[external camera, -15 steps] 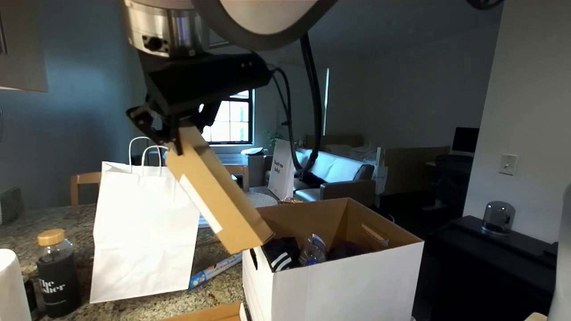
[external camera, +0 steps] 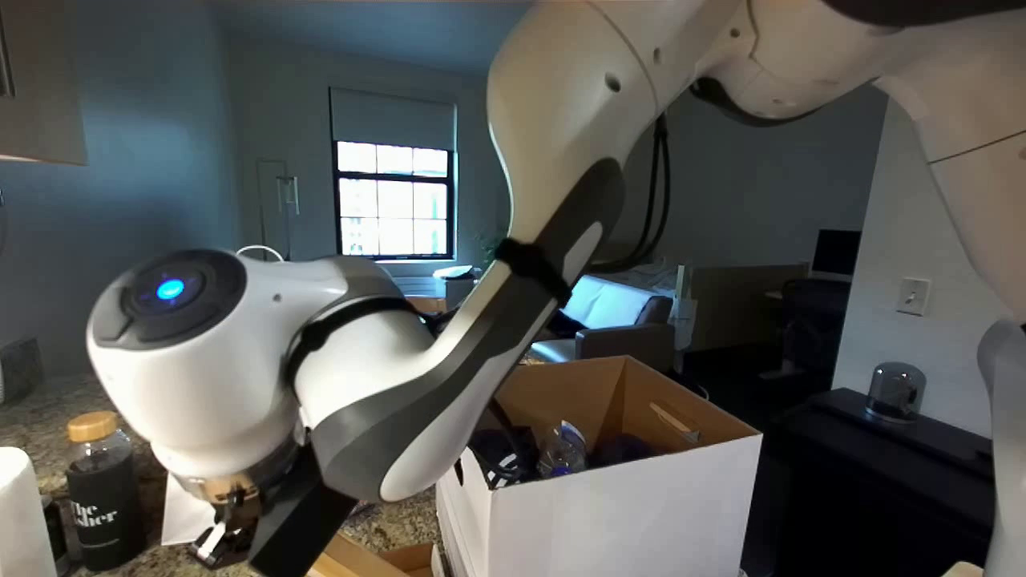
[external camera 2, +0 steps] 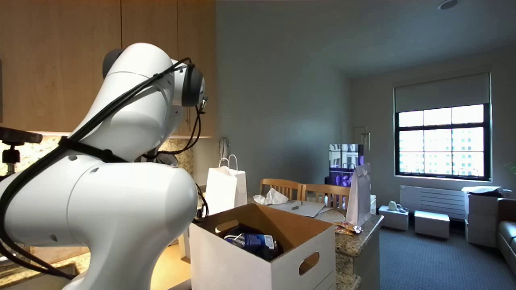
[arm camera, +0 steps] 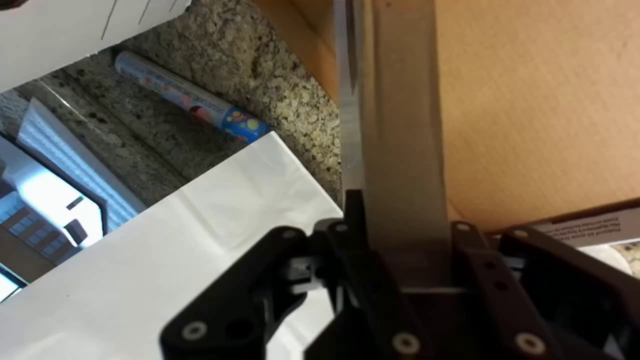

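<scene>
In the wrist view my gripper is shut on a long, narrow brown cardboard box [arm camera: 405, 126], which runs from between the fingers to the top edge. To its right, and partly behind it, lies a wide bare cardboard surface [arm camera: 540, 108]. A white paper bag [arm camera: 198, 252] fills the lower left. At the lower left of exterior view 1 the hand is low by the counter; the held box cannot be made out clearly there. The arm hides the gripper in exterior view 2.
A white carton [external camera: 616, 524] with a clear bottle [external camera: 563, 452] inside stands right of the hand. Left of the hand is a dark bottle with a wooden lid [external camera: 101, 495]. A patterned tube [arm camera: 192, 96] lies on the granite counter near the bag.
The hand, earlier high with the brown box tilted beside the white carton, is now much lower and further left. The arm now covers most of the white bag in exterior view 1.
</scene>
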